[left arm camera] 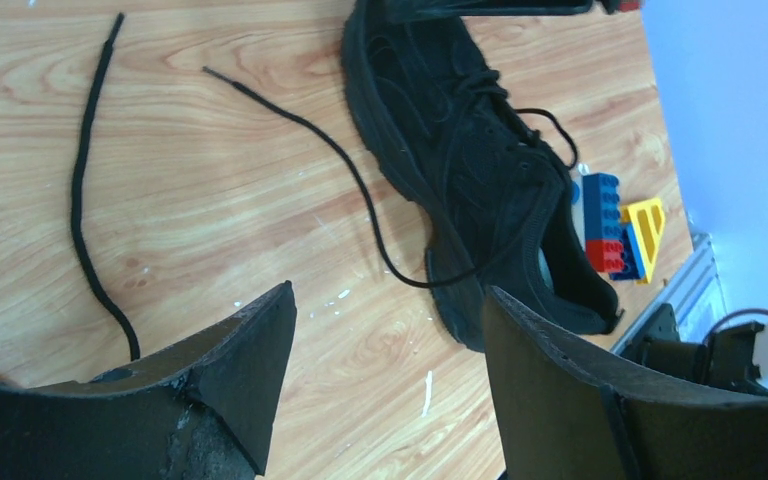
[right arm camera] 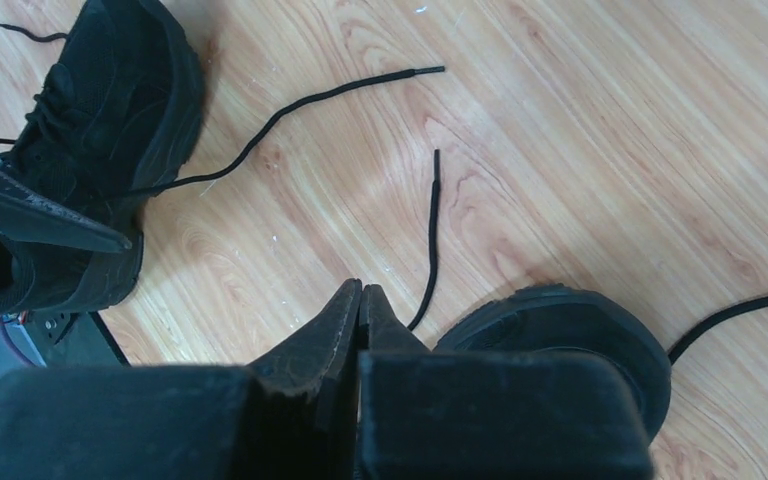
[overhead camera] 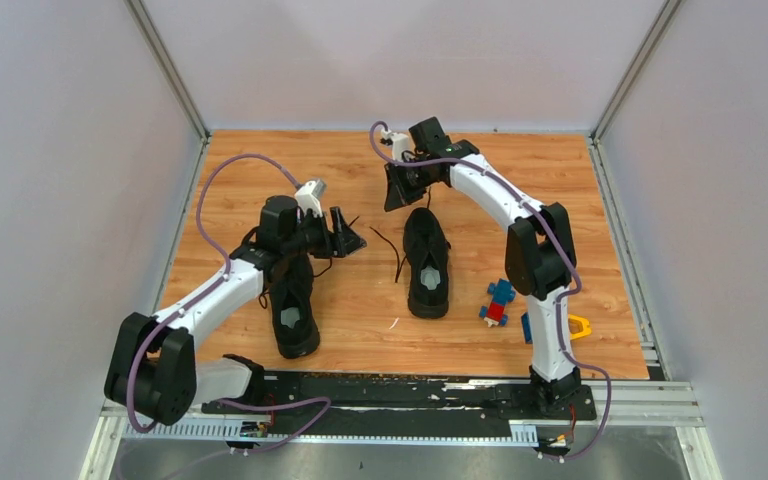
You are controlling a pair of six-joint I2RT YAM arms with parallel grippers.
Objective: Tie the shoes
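Observation:
Two black shoes lie on the wooden table: the left shoe (overhead camera: 293, 312) and the right shoe (overhead camera: 427, 262). The right shoe's left lace (overhead camera: 396, 255) lies loose on the wood. In the right wrist view that lace end (right arm camera: 435, 210) is beyond the tips and outside the fingers of my right gripper, which is shut with nothing between them. Between the shoes, my left gripper (overhead camera: 345, 232) stands open and empty above the table. The left shoe's inner lace end (right arm camera: 390, 77) lies on the wood. My left arm covers part of the left shoe.
Toy bricks (overhead camera: 497, 303) and a yellow triangle piece (overhead camera: 579, 326) sit right of the right shoe. A white scrap (overhead camera: 395, 323) lies between the shoes. The table's back left and back right are clear.

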